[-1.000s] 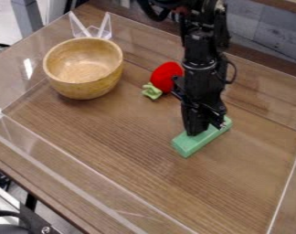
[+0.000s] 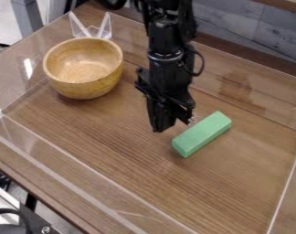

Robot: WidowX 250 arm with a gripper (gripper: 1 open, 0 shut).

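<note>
My black gripper point(image 2: 158, 117) hangs low over the wooden table at the centre, left of a light green rectangular block point(image 2: 201, 134) lying flat. It is shut, with nothing visible between its fingers. A tan wooden bowl point(image 2: 87, 84) sits at the upper left. The red object and small green piece seen earlier are hidden behind the arm.
A clear rabbit-ear shape point(image 2: 92, 26) stands at the back left near the table's edge. A grey wall point(image 2: 254, 41) runs along the back right. The front and right of the table point(image 2: 138, 192) are clear.
My gripper has moved left, off the green block, and now stands beside it. The arm now covers the place where the red object showed.
</note>
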